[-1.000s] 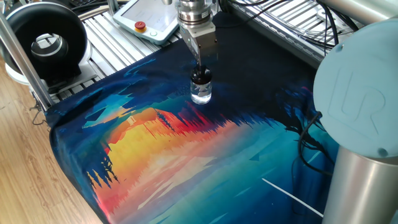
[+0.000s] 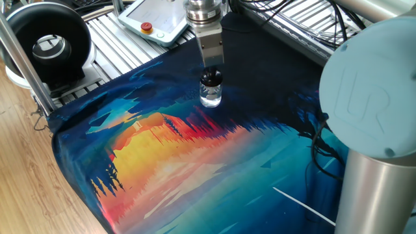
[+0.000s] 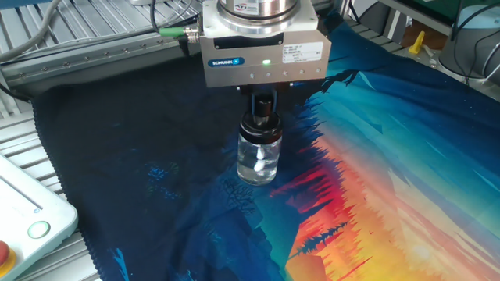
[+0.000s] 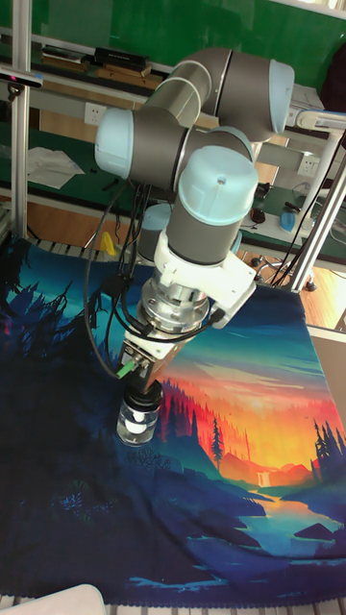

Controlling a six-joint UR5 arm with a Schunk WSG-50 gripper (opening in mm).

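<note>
A clear glass jar [image 3: 258,161] with a black lid [image 3: 261,129] stands upright on the printed cloth [image 3: 156,140], clear contents showing through its side. Straight above it, my gripper [image 3: 264,108] points down, its dark fingers at the narrow top of the lid. Whether they close on that top or stand slightly apart from it, I cannot tell. From the first exterior view, the jar [image 2: 210,97] sits on the dark part of the cloth below the gripper body. The third view also has the jar [image 4: 136,422] directly under the wrist, the fingers there mostly hidden.
A teach pendant [image 2: 156,16] with a red stop button lies beyond the cloth. A black round object [image 2: 52,45] stands at the left. Loose cables [image 2: 318,146] hang by the arm [image 2: 370,91]. The cloth around the jar is clear.
My gripper body has turned about its vertical axis above the jar, and the blue arm joint has shifted slightly left. The jar stays in essentially the same place.
</note>
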